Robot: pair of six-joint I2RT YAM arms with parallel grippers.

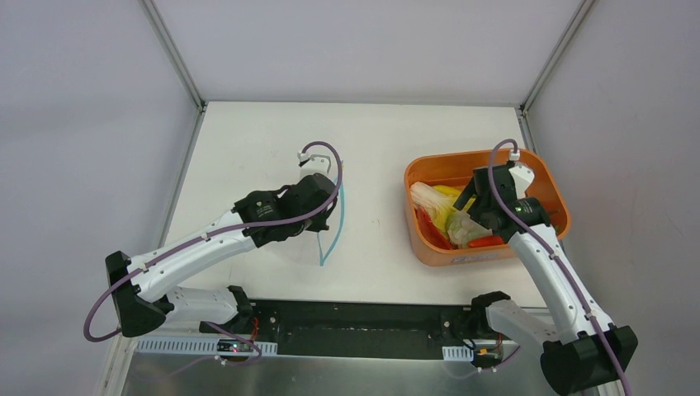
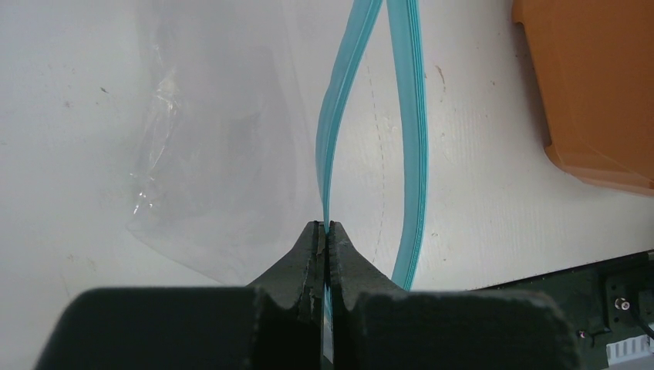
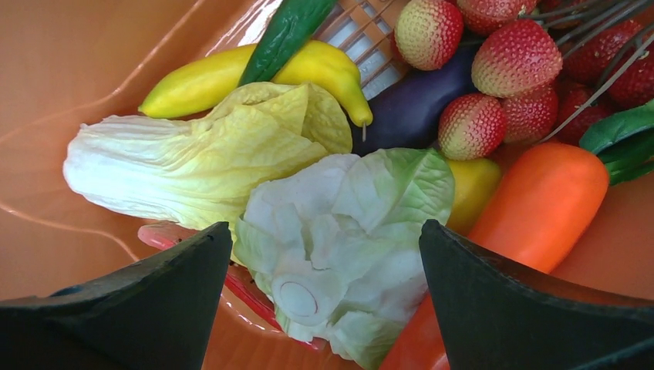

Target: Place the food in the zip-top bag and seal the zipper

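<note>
The clear zip bag [image 2: 224,154] lies flat on the table, its two blue zipper strips [image 2: 414,154] parted. My left gripper is shut on one strip. In the right wrist view my right gripper stands open above a pale cabbage [image 3: 339,239], inside the orange basket [image 1: 429,256]. Beside it are a napa cabbage [image 3: 154,162], a yellow pepper [image 3: 193,85], an eggplant [image 3: 409,108], several lychee-like fruits [image 3: 515,58], an orange carrot [image 3: 547,200] and a red pepper [image 3: 162,235].
The basket fills the right of the white table [image 1: 371,132]. The back and left of the table are clear. Walls surround the table at the back and sides.
</note>
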